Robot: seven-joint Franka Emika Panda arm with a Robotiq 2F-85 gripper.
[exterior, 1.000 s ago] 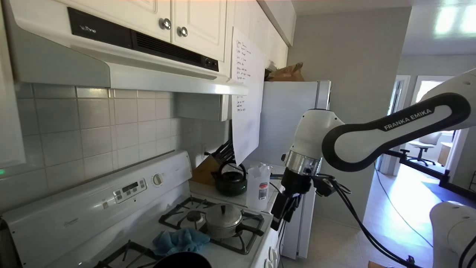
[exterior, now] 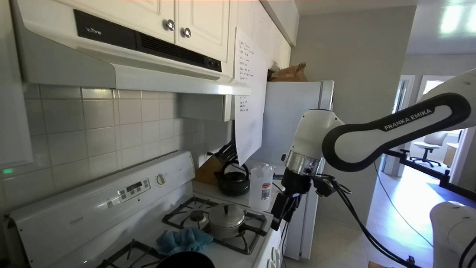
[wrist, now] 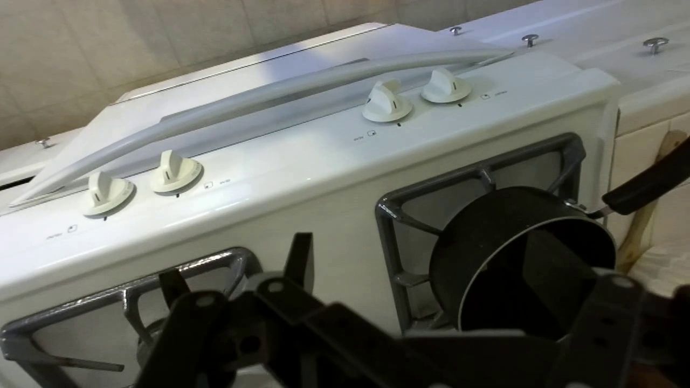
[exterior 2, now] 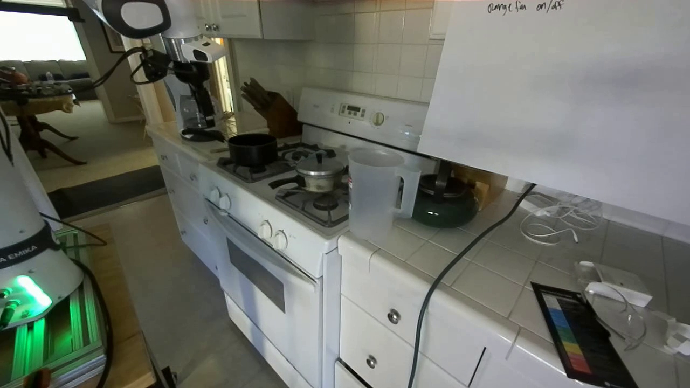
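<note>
In exterior view 1 my gripper [exterior: 282, 220] points down in front of the stove's right edge in the picture, near the lidded pot's handle. Exterior view 2 shows it as dark fingers [exterior 2: 205, 109] beyond the black saucepan. Its dark parts in the wrist view stand apart with bare stove top between, so it looks open and empty, though poor light blurs its outline. The black saucepan [wrist: 517, 258] sits on a burner grate. A lidded silver pot [exterior: 225, 219] occupies another burner. Crumpled blue cloth [exterior: 183, 240] lies by that pot.
Several knobs [wrist: 386, 103] line the stove front above the oven handle [wrist: 259, 97]. A clear plastic pitcher [exterior 2: 373, 194] and dark green kettle [exterior 2: 444, 201] stand on the counter. A large paper sheet [exterior: 250, 98] hangs nearby. Cables trail from the arm.
The kitchen background sits slightly farther right in exterior view 1 than a second ago.
</note>
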